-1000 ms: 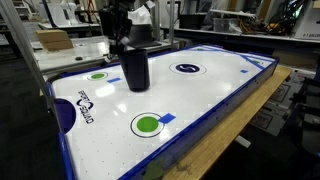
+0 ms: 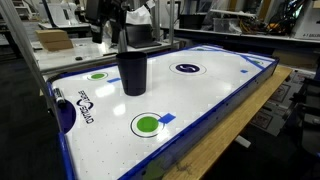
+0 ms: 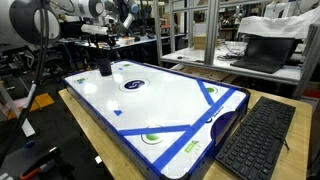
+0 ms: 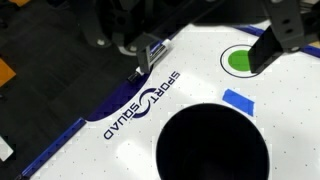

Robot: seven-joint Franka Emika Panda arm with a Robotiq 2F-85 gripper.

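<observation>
A black cup (image 2: 132, 76) stands upright on the white game table (image 2: 190, 105). The wrist view looks down onto its dark round opening (image 4: 212, 145); I cannot make out anything inside. My gripper is open above the table, beside the cup, with printed tabletop showing between its spread fingers. A slim marker-like object (image 2: 58, 96) lies at the table's left edge, apart from the cup. Part of it (image 4: 157, 53) shows in the wrist view, close to the left finger and partly covered by it.
A black keyboard (image 3: 258, 137) and a laptop (image 3: 267, 54) sit on neighbouring surfaces. The table has a raised blue border (image 3: 188, 151). Most of its top, away from the cup, is clear.
The slim object, not there about a second ago, now lies at the table edge. My gripper has shifted up and left from the cup; the cup stands slightly farther left.
</observation>
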